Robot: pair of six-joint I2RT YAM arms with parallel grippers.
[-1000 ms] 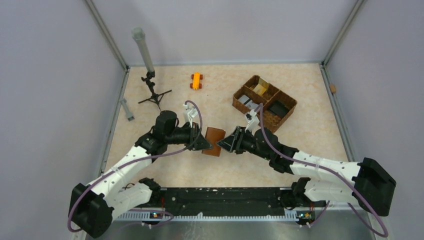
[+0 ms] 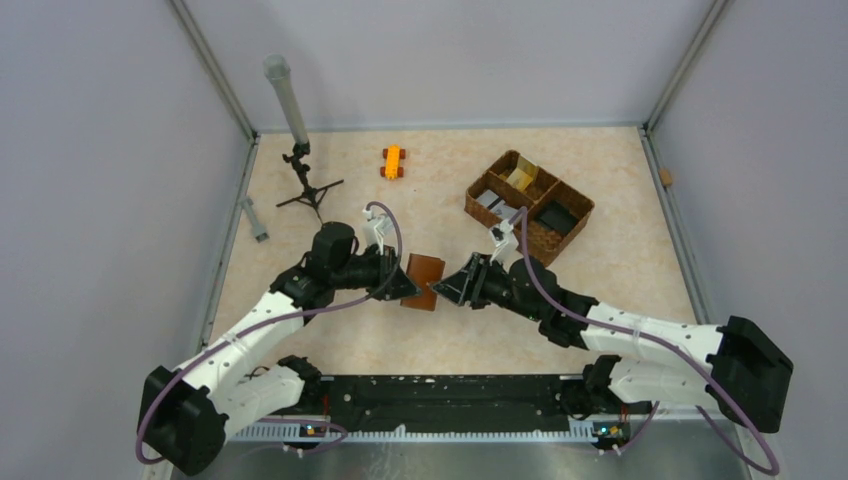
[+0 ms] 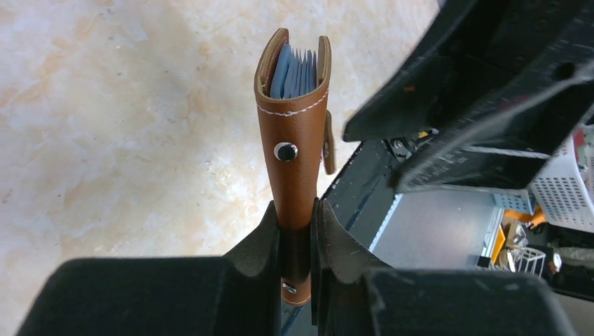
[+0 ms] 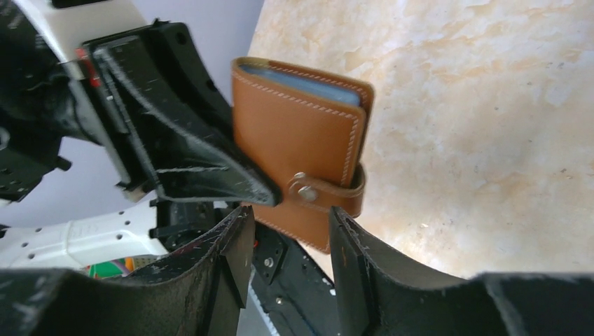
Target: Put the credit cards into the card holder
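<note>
My left gripper (image 2: 400,285) is shut on the brown leather card holder (image 2: 426,270), held upright over the middle of the table. In the left wrist view the holder (image 3: 293,161) shows a snap button and a row of blue-grey sleeves at its open top. My right gripper is close beside the holder's strap (image 4: 322,192), its fingertips near together with a narrow gap in the right wrist view; whether anything thin is between them I cannot tell.
A divided wicker basket (image 2: 575,220) with cards and other items stands at the back right. An orange toy car (image 2: 394,160) and a black tripod (image 2: 305,180) are at the back left. The table around the basket and front is mostly clear.
My left gripper and the card holder have moved slightly to the left. The right gripper has shifted very little, if at all.
</note>
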